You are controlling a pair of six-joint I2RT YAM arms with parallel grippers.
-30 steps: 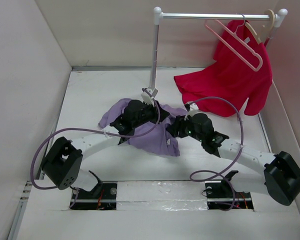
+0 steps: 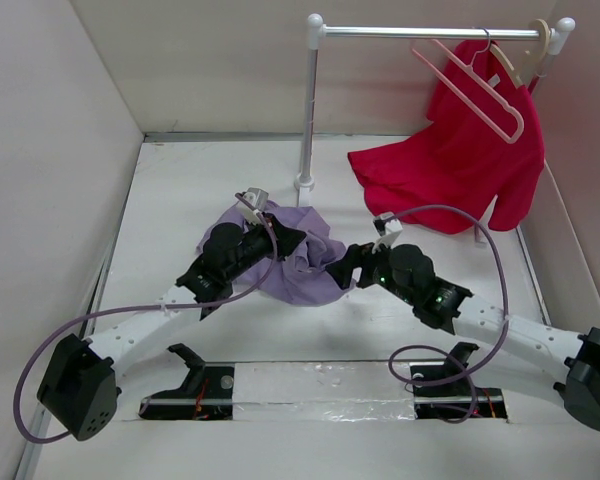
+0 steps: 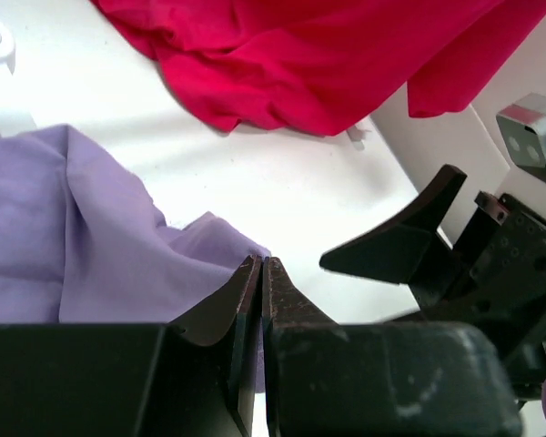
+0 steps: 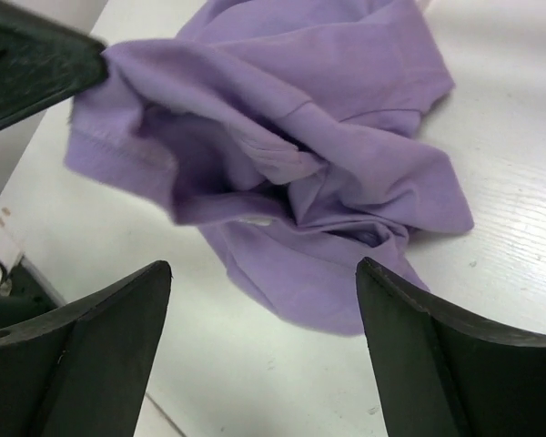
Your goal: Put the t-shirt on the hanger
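Observation:
A crumpled lilac T-shirt point(image 2: 310, 270) lies on the white table below the rail. My left gripper point(image 2: 290, 240) is over it, shut; in the left wrist view a raised fold of the lilac cloth point(image 3: 136, 246) meets its fingertips point(image 3: 262, 262), apparently pinched there. In the right wrist view that lifted fold point(image 4: 127, 137) rises beside the left gripper's dark finger. My right gripper point(image 2: 340, 270) stands open at the shirt's right side, above the cloth point(image 4: 291, 273). An empty pink hanger point(image 2: 470, 95) hangs on the rail.
A red garment point(image 2: 490, 160) on a wooden hanger hangs from the silver rail point(image 2: 420, 32) at the right, its lower part spread on the table. The table is clear left of and in front of the lilac shirt, up to the arm bases.
My left gripper has moved left and toward the front, with the lilac cloth shifted and bunched. My right gripper has drawn slightly to the right and front.

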